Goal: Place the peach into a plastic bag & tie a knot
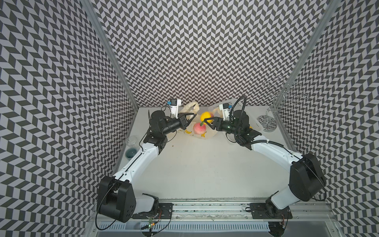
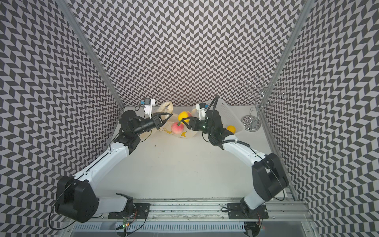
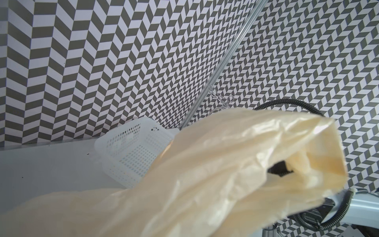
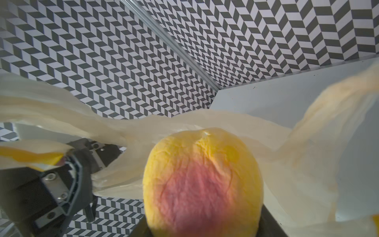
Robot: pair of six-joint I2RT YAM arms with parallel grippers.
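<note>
A cream plastic bag (image 3: 221, 165) fills the left wrist view; in the top views it spreads at the back centre. My left gripper (image 1: 191, 117) is at its upper edge, shut; whether bag film is between the fingers is unclear. A yellow-red peach (image 4: 203, 181) sits in front of my right gripper (image 1: 206, 121), over the bag, with a pink fruit (image 1: 199, 128) just below it at the bag. The right fingers are largely hidden by the fruit, so their hold cannot be told.
A white perforated basket (image 3: 118, 158) stands behind the right arm with an orange (image 2: 231, 129) in it. A metal rack (image 2: 251, 123) is at the back right; cups (image 1: 131, 153) are at the left edge. The front table is clear.
</note>
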